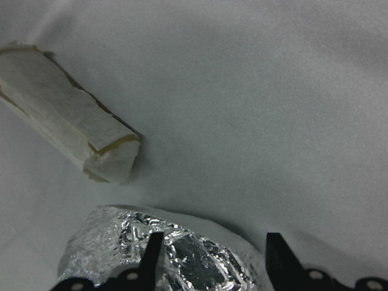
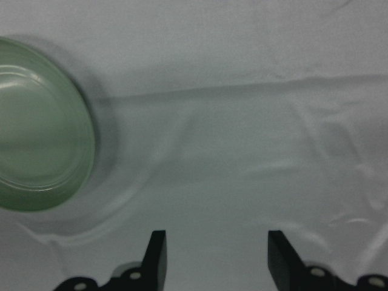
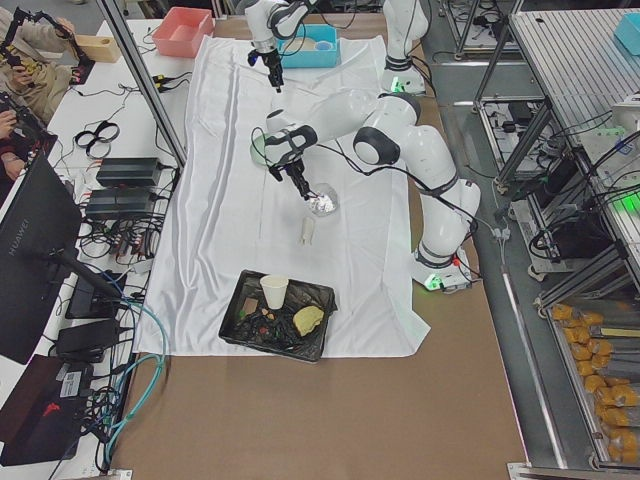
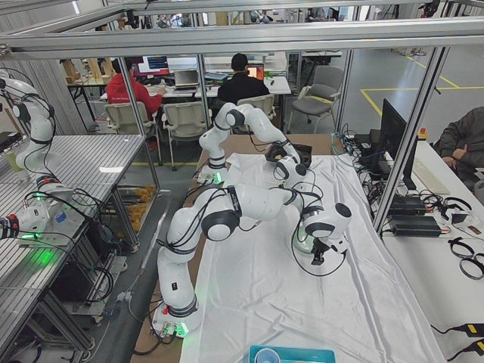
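A crumpled foil-covered object [image 3: 323,203] lies on the white cloth, with a pale wrapped paper roll [image 1: 66,112] beside it. My left gripper is low at the foil object, fingers apart, the foil showing between and below them. A green round dish [image 2: 36,127] sits on the cloth at the left of the right wrist view; it is partly hidden by the left arm in the camera left view. My right gripper is open over bare cloth beside that dish.
A black tray [image 3: 240,334] with a white cup and other items stands at one end of the cloth. A blue bin [image 3: 312,62] stands at the other end. Cables and equipment line the side table. Much of the cloth is clear.
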